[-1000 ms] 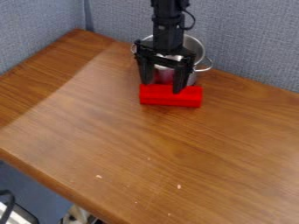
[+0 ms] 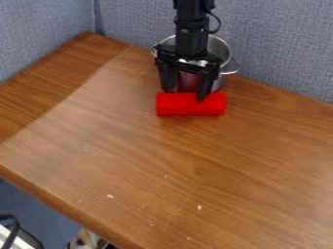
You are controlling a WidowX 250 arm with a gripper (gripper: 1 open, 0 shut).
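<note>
A red block (image 2: pixel 190 105) lies lengthwise on the wooden table, just in front of a metal pot (image 2: pixel 221 53) with wire handles. My black gripper (image 2: pixel 185 86) hangs from the top of the view over the red block's back edge, in front of the pot, with its fingers spread open. Its body hides much of the pot, and I cannot tell whether the fingertips touch the block.
The wooden table (image 2: pixel 130 175) is clear in front and to both sides. Grey padded walls stand behind and at the left. The table's front edge runs across the lower left, with a dark floor and some equipment below it.
My gripper has shifted very slightly over the last second, staying just above the red block. The block and pot look almost unchanged.
</note>
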